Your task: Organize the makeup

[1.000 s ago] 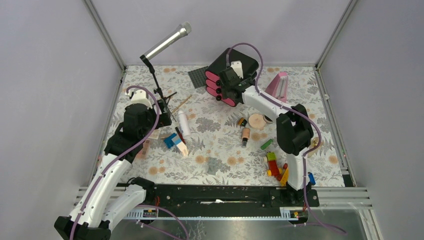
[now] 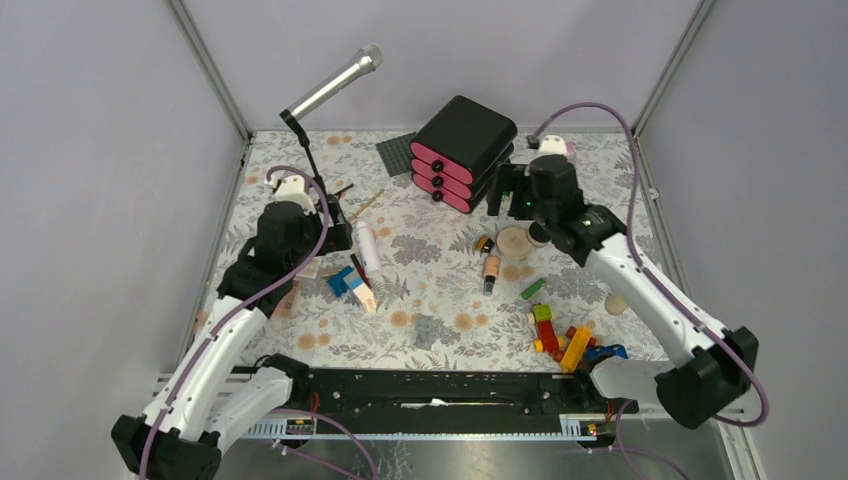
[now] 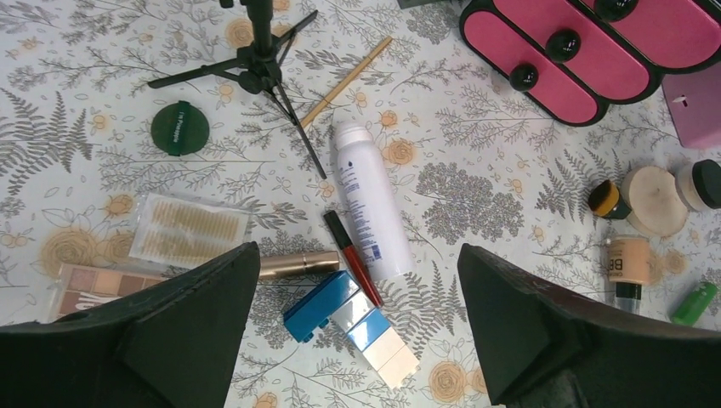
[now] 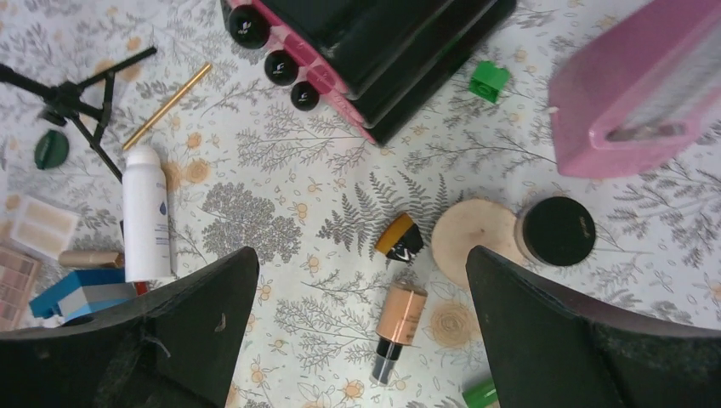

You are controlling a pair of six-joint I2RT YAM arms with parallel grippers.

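A black box with pink drawers (image 2: pixel 465 140) stands at the back; its drawers look shut. My right gripper is open and empty above the table, right of the box. Below it lie a foundation bottle (image 4: pixel 401 314), a round powder compact (image 4: pixel 476 238), a black-lidded jar (image 4: pixel 558 231) and a small black-and-gold item (image 4: pixel 400 236). My left gripper hangs open and empty over the left side. Beneath it are a white spray bottle (image 3: pixel 372 204), a dark red pencil (image 3: pixel 350 255), a metallic tube (image 3: pixel 298 264), a palette (image 3: pixel 102 287) and a flat clear packet (image 3: pixel 191 229).
A microphone stand (image 2: pixel 318 165) rises at the back left, its legs spread on the table. Toy bricks (image 2: pixel 575 348) lie front right, and a blue block (image 3: pixel 321 304) is front left. A pink container (image 4: pixel 633 93) stands back right. The front middle is mostly clear.
My right gripper has moved rightward from in front of the drawer box, its arm swinging right. The left gripper has shifted slightly right. The table items appear unmoved.
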